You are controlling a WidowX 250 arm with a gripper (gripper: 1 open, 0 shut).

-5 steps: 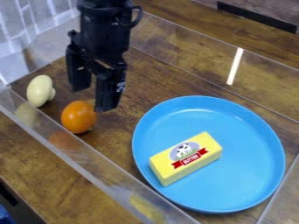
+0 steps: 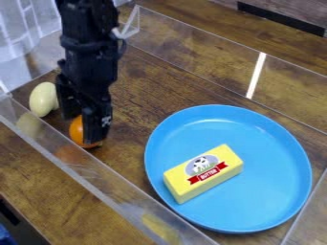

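The black gripper [image 2: 86, 117] hangs at the left, lowered over an orange object [image 2: 80, 132], its fingers on either side of it and hiding part of it. Whether the fingers are closed on it I cannot tell. A pale egg-shaped object [image 2: 44, 99] lies left of the gripper.
A blue plate [image 2: 236, 139] at the right holds a yellow butter box [image 2: 204, 172]. A clear barrier [image 2: 115, 201] runs along the front left. The wooden table is clear at the back right.
The gripper has come down and to the left onto the orange object, which it now partly hides. The plate, butter box and pale object have not moved.
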